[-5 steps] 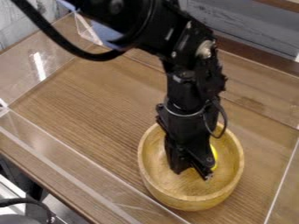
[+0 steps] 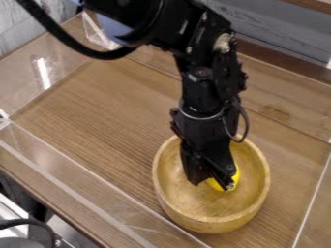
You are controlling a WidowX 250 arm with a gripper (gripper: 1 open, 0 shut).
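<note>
My gripper reaches down into a round tan bowl at the lower middle of the camera view. A small yellow object lies in the bowl, mostly hidden behind the gripper's black fingers. The gripper looks narrow, but whether anything is between its fingertips is hard to make out.
The wooden tabletop is clear to the left and behind the bowl. A clear plastic edge runs along the left and front left. A grey ledge lies at the back.
The arm has shifted slightly, its upper part a little higher in the view, with the gripper still inside the bowl. The bowl stays in place.
</note>
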